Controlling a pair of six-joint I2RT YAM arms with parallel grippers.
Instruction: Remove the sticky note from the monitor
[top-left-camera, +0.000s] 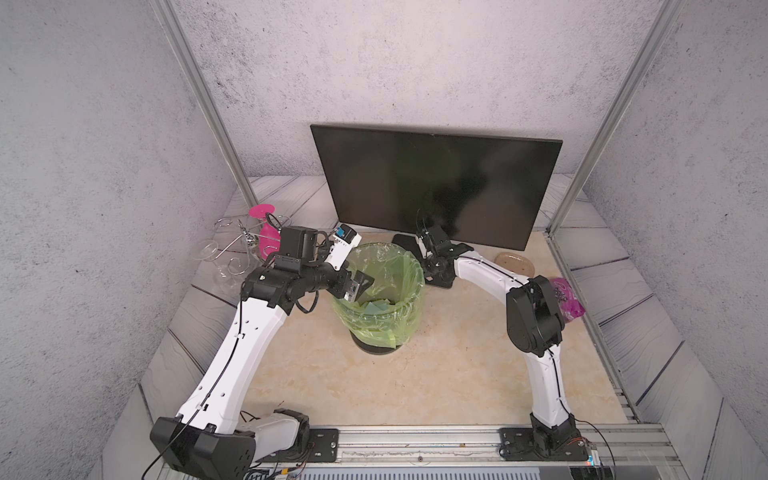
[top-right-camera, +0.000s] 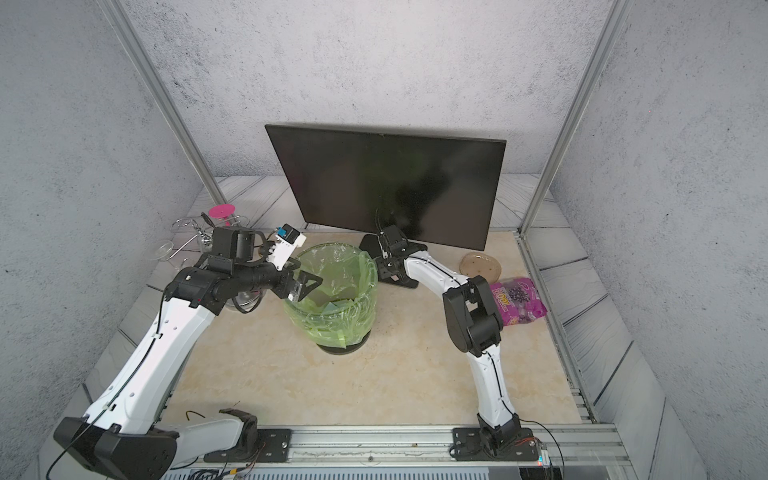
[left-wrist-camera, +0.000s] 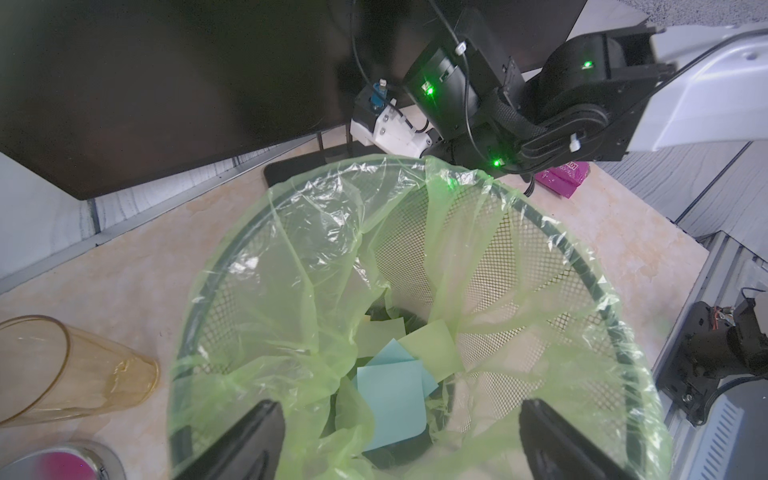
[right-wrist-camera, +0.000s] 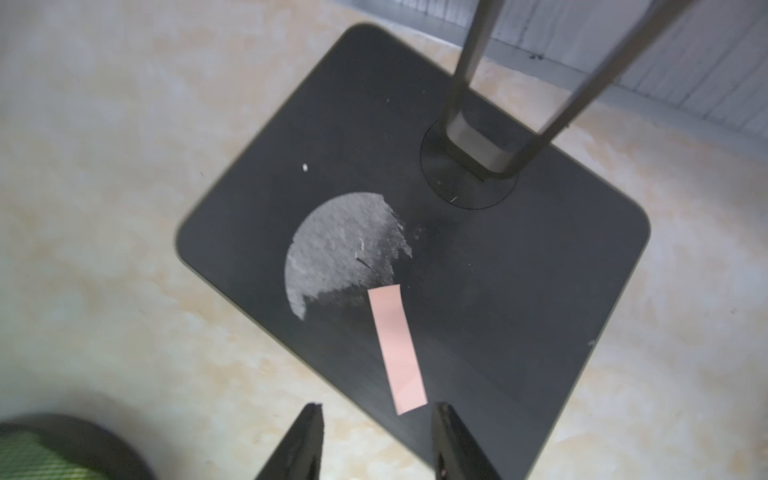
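A narrow pink sticky note (right-wrist-camera: 397, 349) lies flat on the black base (right-wrist-camera: 512, 288) of the monitor, below a grey worn patch. The monitor's dark screen (top-left-camera: 440, 184) shows no note. My right gripper points down over the base's front edge, just short of the note's near end; it is shut, with nothing held between its fingers. Over the lined bin (left-wrist-camera: 200, 320), my left gripper stands open and empty. Blue and yellowish notes (left-wrist-camera: 392, 400) lie inside the bin.
To the left are a wire rack (top-right-camera: 192, 228) and an amber glass (left-wrist-camera: 104, 376). A round brown plate (top-right-camera: 480, 265) and a purple bag (top-right-camera: 518, 300) lie at right. The front table is clear.
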